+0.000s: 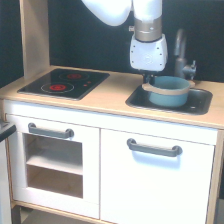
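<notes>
A blue-green pot (pixel 169 97) with a tan rim stands in the dark sink (pixel 199 103) at the right of the counter. Above the pot's left side, my white gripper (pixel 149 77) points straight down, its dark fingertips close to the rim. The fingers are too small and dark to show whether they are apart or closed, or whether they touch the pot.
The faucet (pixel 180 52) rises behind the pot, close to the gripper's right. A black stovetop (pixel 65 83) with red-marked burners lies at the left. Bare counter (pixel 112 92) separates it from the sink. Below are white cabinet doors with grey handles (pixel 154 148).
</notes>
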